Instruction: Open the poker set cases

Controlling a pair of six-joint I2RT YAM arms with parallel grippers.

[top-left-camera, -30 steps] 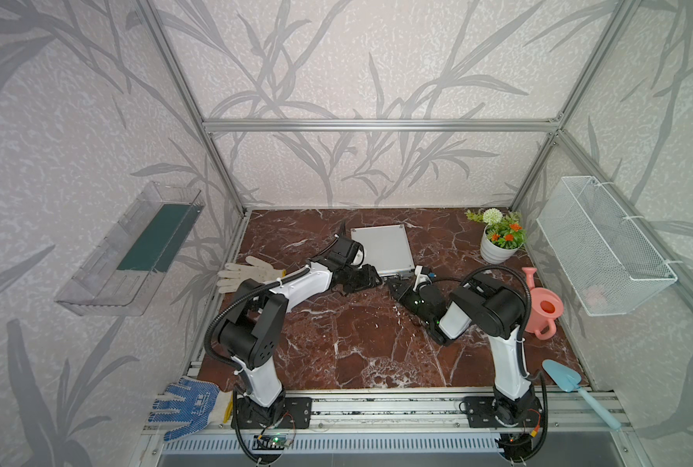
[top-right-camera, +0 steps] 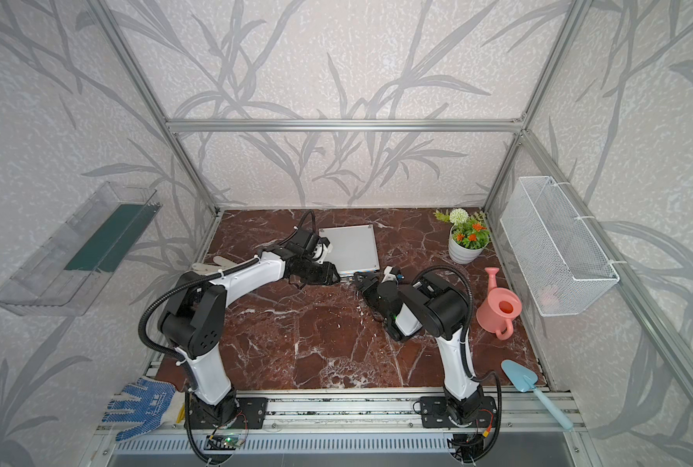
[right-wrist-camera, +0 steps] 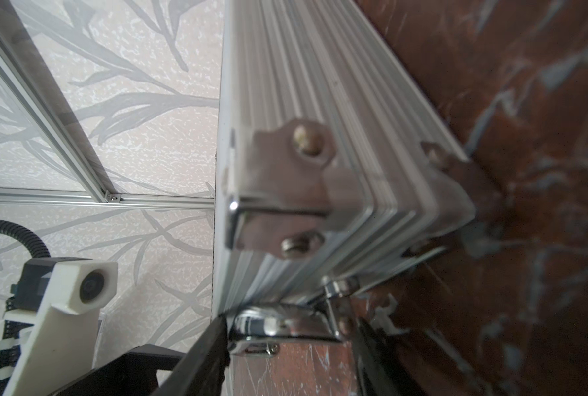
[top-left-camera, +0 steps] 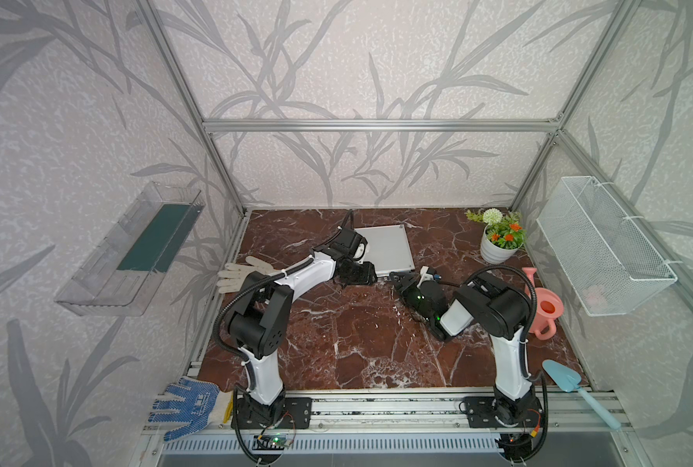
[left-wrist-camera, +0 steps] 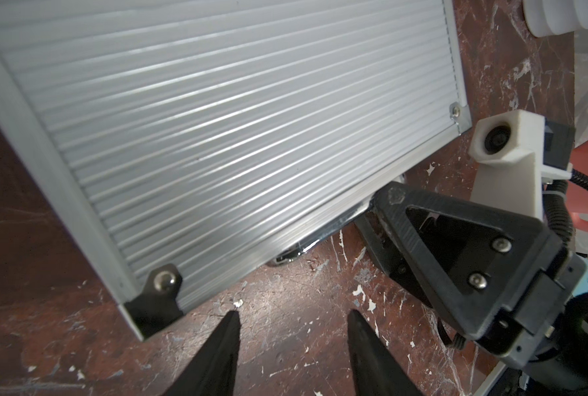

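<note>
A closed silver aluminium case [top-left-camera: 385, 247] with ribbed lid [left-wrist-camera: 241, 118] lies at the back middle of the marble table. My left gripper stands open at the case's front edge, near its left front corner, with bare table between its fingers. My right gripper is open at the front edge, its fingers around the chrome handle [right-wrist-camera: 280, 323], close to or touching it. In the left wrist view the right gripper's black body covers part of that edge.
A flower pot [top-left-camera: 499, 249] and pink watering can [top-left-camera: 544, 311] stand on the right, a light glove [top-left-camera: 237, 274] lies on the left. Wire baskets [top-left-camera: 603, 249] hang on the side walls. The table's front middle is mostly clear.
Both arms have shifted slightly about the case's front edge. The case looks unmoved.
</note>
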